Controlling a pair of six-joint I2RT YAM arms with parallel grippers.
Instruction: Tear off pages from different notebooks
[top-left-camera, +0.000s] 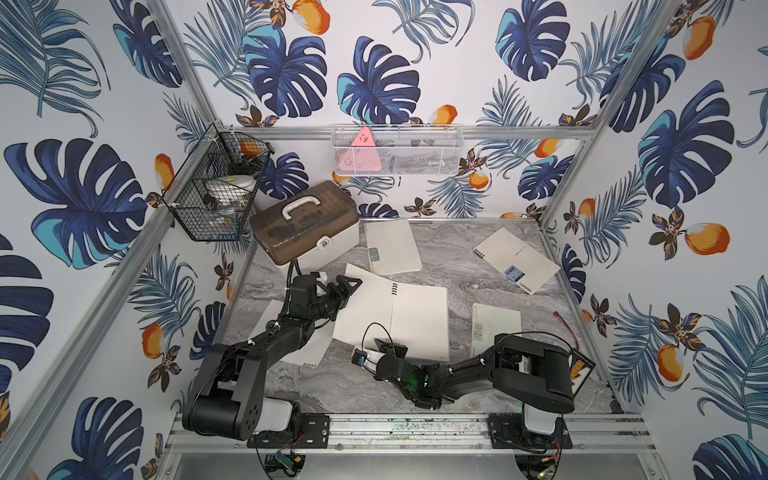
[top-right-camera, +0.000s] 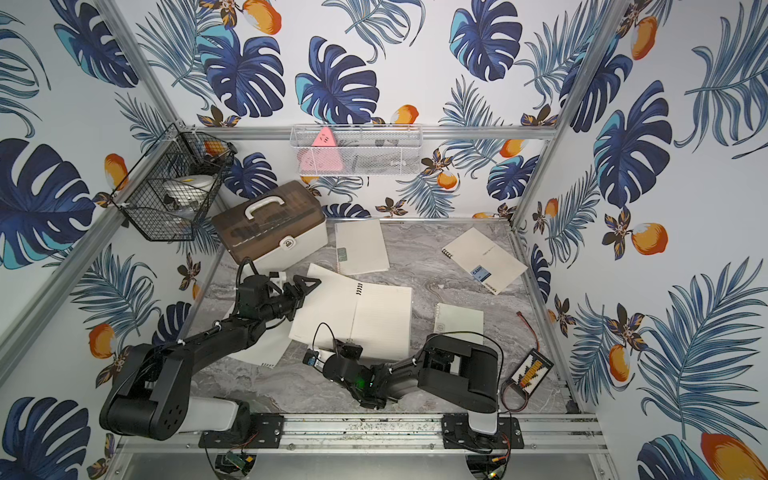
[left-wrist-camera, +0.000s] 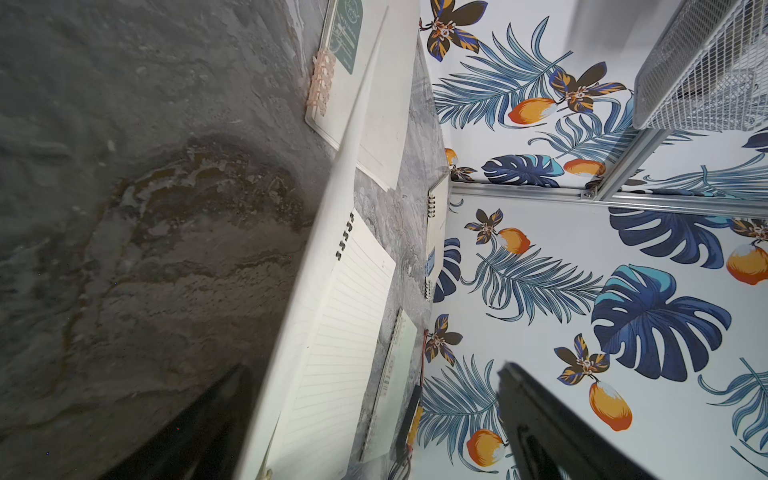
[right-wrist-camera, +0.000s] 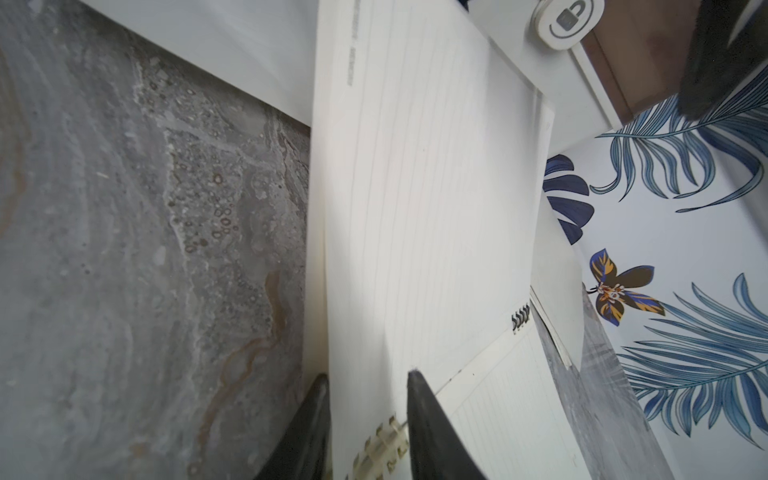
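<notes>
An open spiral notebook (top-left-camera: 416, 320) lies in the centre, its left leaf slightly lifted. My left gripper (top-left-camera: 348, 289) stands open at that leaf's upper left; in the left wrist view the leaf's pale edge (left-wrist-camera: 320, 264) runs between the blurred fingertips, apparently unheld. My right gripper is low at the notebook's front edge, fingers part open over the spiral binding. Closed notebooks lie at the back centre (top-left-camera: 392, 246), back right (top-left-camera: 508, 252) and right (top-left-camera: 488, 320). White paper (top-left-camera: 300, 352) lies at the left.
A brown-lidded box (top-left-camera: 304, 224) stands at the back left, below a black wire basket (top-left-camera: 216, 184). A mesh basket (top-left-camera: 416, 152) hangs on the back wall. A small device (top-right-camera: 528, 372) with cables lies at the front right. Bare table shows between the back notebooks.
</notes>
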